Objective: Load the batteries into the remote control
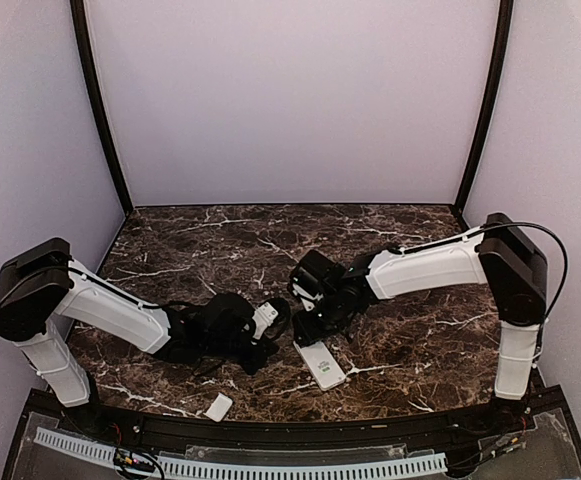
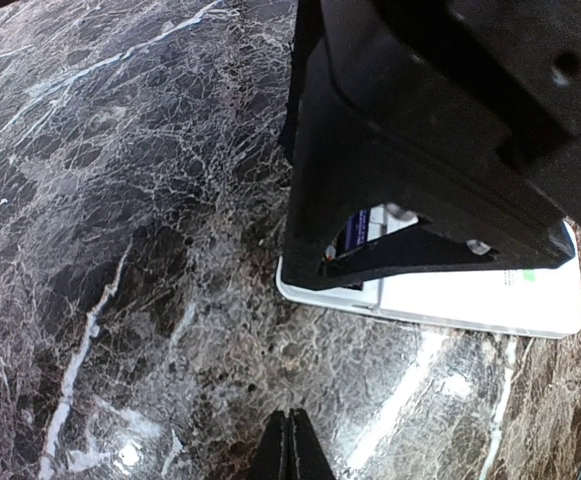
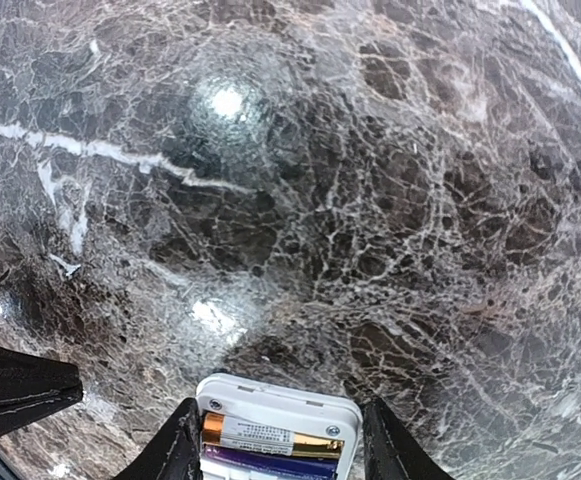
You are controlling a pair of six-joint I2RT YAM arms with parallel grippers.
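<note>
The white remote control (image 1: 320,366) lies on the marble table with its battery compartment end under my right gripper. In the right wrist view, an orange-and-silver battery (image 3: 260,436) and a dark blue battery (image 3: 275,465) lie side by side in the open compartment. The right fingers (image 3: 177,447) are part open, one on each side of the remote's end; whether they touch it I cannot tell. My left gripper is shut beside the remote, nothing showing between its tips. From the left wrist view, the right gripper hides much of the remote.
A small white piece (image 1: 219,407), perhaps the battery cover, lies near the table's front edge. Both grippers are close together at the middle. The back of the marble table (image 1: 290,225) is clear.
</note>
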